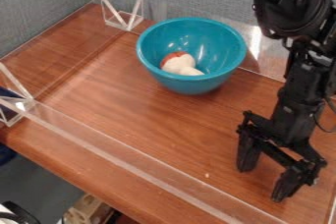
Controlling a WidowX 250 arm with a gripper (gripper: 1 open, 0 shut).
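My black gripper (265, 169) is low over the right part of the wooden table, fingers pointing down and spread open, with nothing seen between them. A teal bowl (192, 79) stands at the back middle, left of the arm; inside it lie white rounded items (184, 67) with some red, too small to name.
Clear plastic corner brackets (121, 17) stand at the back left and at the left edge. A transparent strip runs along the front of the table. Grey padded walls are behind. The middle of the table is clear.
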